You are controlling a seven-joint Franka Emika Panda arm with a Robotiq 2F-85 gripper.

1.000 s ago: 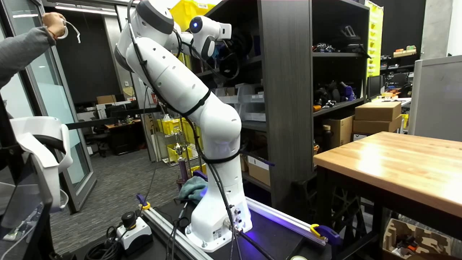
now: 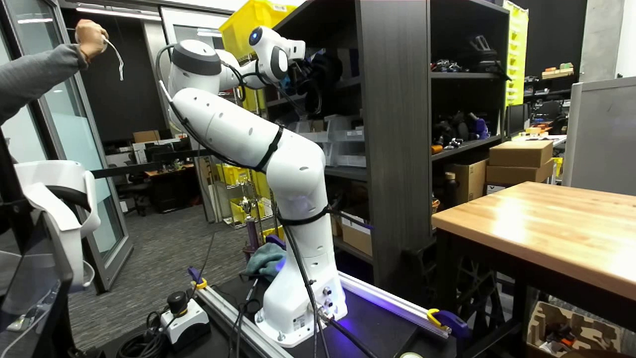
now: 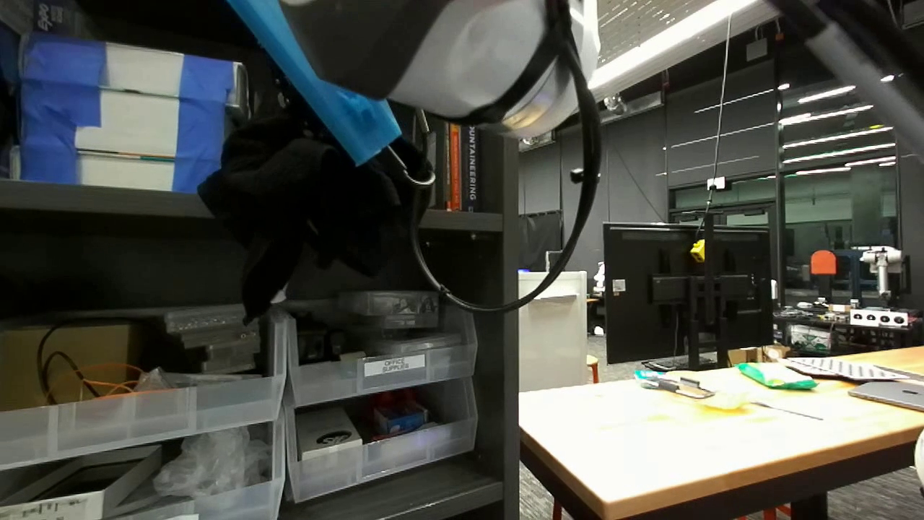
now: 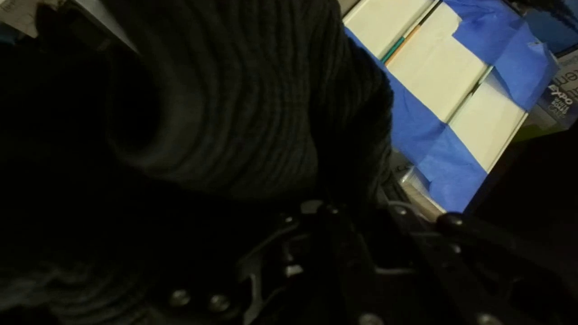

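Observation:
A black ribbed knit cloth (image 4: 244, 108) fills much of the wrist view, bunched up against my gripper. The gripper is shut on this cloth, though darkness hides most of its fingers. In exterior view 2 the black cloth (image 3: 303, 186) hangs in front of the dark shelf, its lower end dangling above the clear bins. Exterior view 1 shows the arm's wrist (image 2: 275, 50) raised beside the shelf unit, where gripper and cloth merge into one dark shape.
Blue-taped white boxes (image 3: 138, 117) sit on the upper shelf (image 3: 104, 195). Clear bins (image 3: 381, 368) occupy the level below. A wooden table (image 3: 693, 442) stands to the right, with free surface at its front. A cable (image 3: 511, 305) loops below the arm.
The arm has drawn back left in exterior view 1, its upper joints lower and its wrist slightly away from the shelf. The person's hand at upper left has shifted right.

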